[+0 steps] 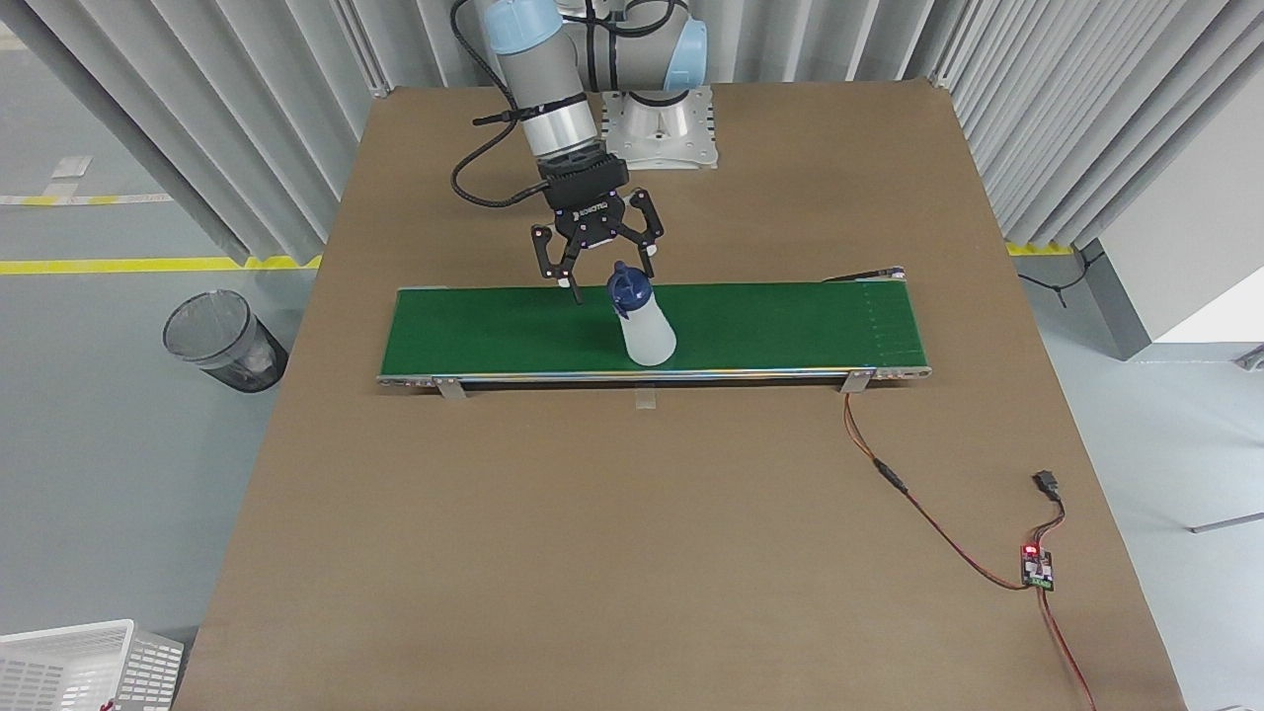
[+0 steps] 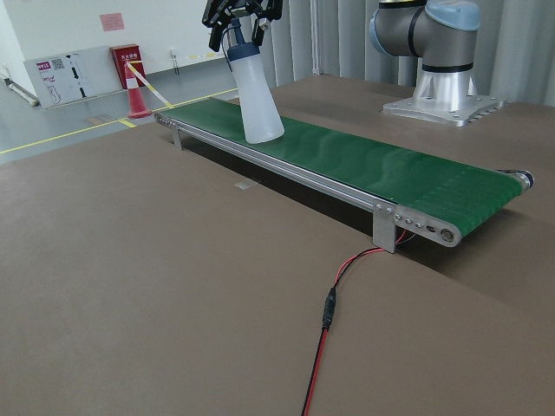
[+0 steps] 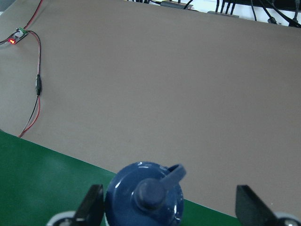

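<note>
A white plastic bottle [image 1: 646,332] [image 2: 260,104] with a dark blue cap [image 3: 150,197] stands on the green conveyor belt [image 1: 770,320] [image 2: 390,172]. In the left view it looks tilted. The black gripper [image 1: 611,274] is just above and around the cap, its fingers spread wide. In the wrist view both fingertips show apart, the left one close to the cap and the right one clear of it with belt and table between.
A wired circuit board [image 1: 1037,569] lies at the table's right, with cables running toward the belt. The table's front half [image 1: 664,545] is mostly clear. A bin [image 1: 225,342] and a white basket [image 1: 59,670] stand off the table's left side.
</note>
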